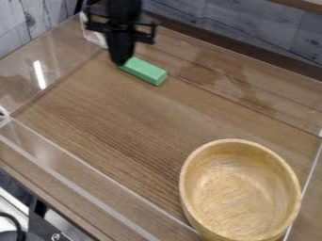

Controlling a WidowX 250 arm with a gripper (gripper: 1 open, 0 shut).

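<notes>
My dark gripper (pixel 122 57) hangs at the top left, just left of and above a green block (pixel 143 72) on the wooden floor of the work area; whether its fingers are open or shut is unclear. A round tan bowl (pixel 239 179) sits at the lower right.
Bare wood (pixel 113 141) fills the middle and left. A clear plastic object (pixel 93 32) is partly hidden behind my gripper at the top left. Walls border the area at the back, and dark cables show at the lower left edge.
</notes>
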